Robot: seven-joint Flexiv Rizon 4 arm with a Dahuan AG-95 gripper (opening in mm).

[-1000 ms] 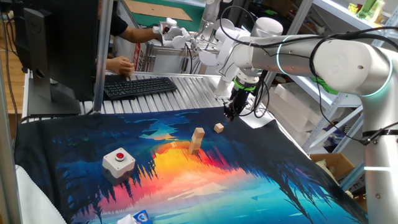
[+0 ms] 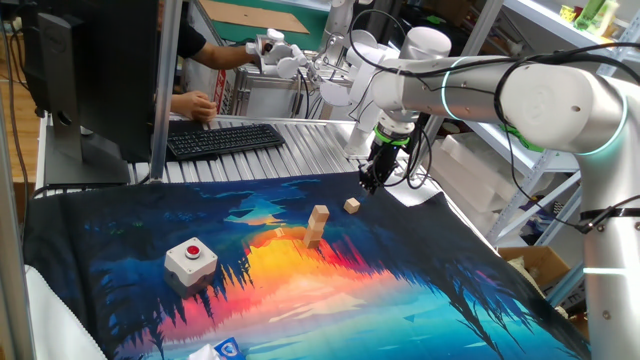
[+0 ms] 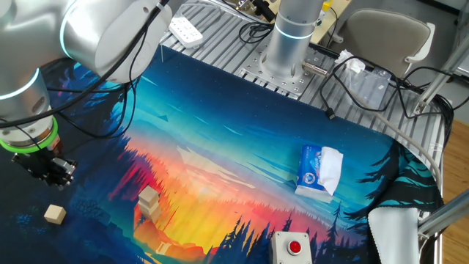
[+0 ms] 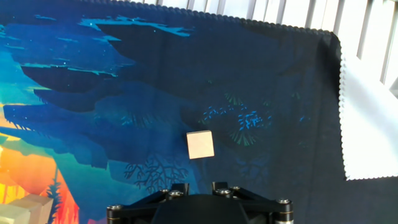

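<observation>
A loose wooden cube (image 2: pixel 352 205) lies on the dark part of the printed mat; it shows in the wrist view as a pale cube (image 4: pixel 200 144) ahead of the fingers. A short stack of wooden cubes (image 2: pixel 317 228) stands upright near the orange part of the mat, and its blocks (image 4: pixel 25 210) are cut off at the wrist view's lower left corner. My gripper points down above the mat, near the loose cube but apart from it. A gap shows between its fingertips, with nothing held. In exterior view 2 the gripper (image 3: pixel 58 174) hangs just beyond the loose cube (image 3: pixel 55 214).
A grey box with a red button (image 2: pixel 191 265) stands on the mat, and a blue-and-white tissue pack (image 3: pixel 318 173) lies farther off. A keyboard (image 2: pixel 225 141) and a monitor (image 2: pixel 95 85) are behind the mat. A person's hand (image 2: pixel 193 106) rests near the keyboard. Around the loose cube the mat is clear.
</observation>
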